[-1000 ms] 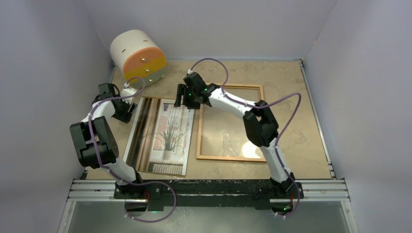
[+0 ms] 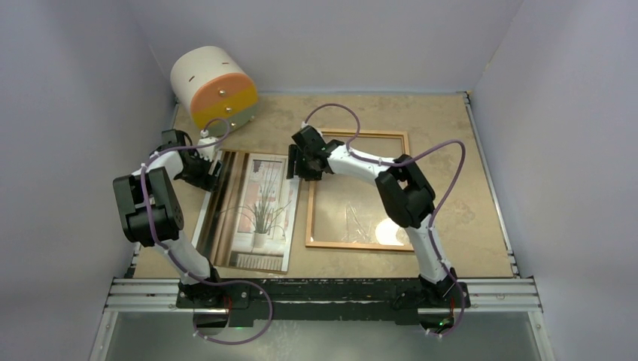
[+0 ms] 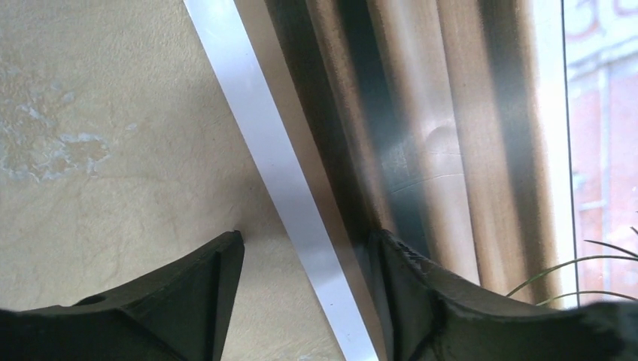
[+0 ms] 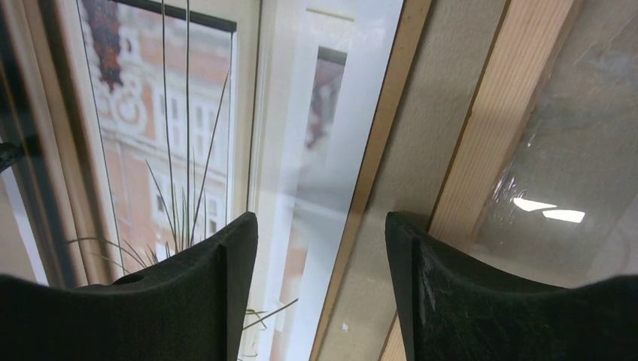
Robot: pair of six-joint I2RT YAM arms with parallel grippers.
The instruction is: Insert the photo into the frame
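Note:
The photo (image 2: 256, 226), showing a plant before a building, lies flat at the left of the table. Right of it lies the wooden frame (image 2: 357, 244) with a clear pane. My left gripper (image 2: 212, 174) is at the photo's left edge; in the left wrist view its open fingers straddle the white edge strip (image 3: 282, 188). My right gripper (image 2: 295, 169) is at the photo's right edge; in the right wrist view its open fingers stand either side of that edge (image 4: 331, 233), close to the frame's wooden side (image 4: 496, 105). Neither gripper visibly holds anything.
A small rounded chest (image 2: 207, 83) with coloured drawers stands at the back left. Bare table (image 2: 459, 188) lies right of the frame. Walls bound the left, back and right.
My right gripper has moved right and toward the front, down to the photo's right edge. My left gripper has moved right onto the photo's left edge.

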